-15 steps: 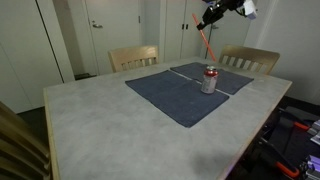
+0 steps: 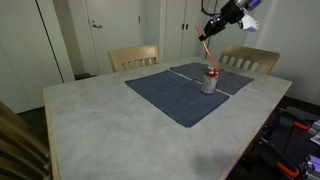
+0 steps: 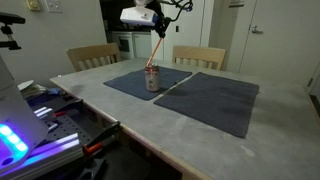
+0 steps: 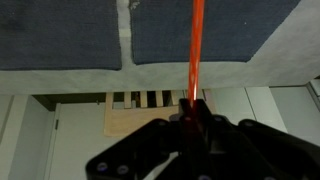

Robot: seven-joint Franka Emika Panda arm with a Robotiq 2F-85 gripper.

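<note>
A long, thin orange stick (image 4: 195, 50) runs up from my gripper in the wrist view, and the fingers are shut on it. Seen from exterior view 1, the stick (image 2: 207, 47) slants, its lower end at or just over the top of a red-and-silver can (image 2: 210, 82). In exterior view 2 the stick (image 3: 155, 48) also comes down to the top of the can (image 3: 152, 79). Whether its tip is inside the can or only above it, I cannot tell. The can stands upright on a dark mat.
Dark mats (image 2: 178, 97) lie flat on the pale table (image 2: 95, 125), with a light strip between them. Wooden chairs (image 3: 93, 55) stand round the far edge. The table's left side in exterior view 1 is bare.
The stick has come down a little with my gripper, and its lower end has closed in on the can's top. The can stays in place.
</note>
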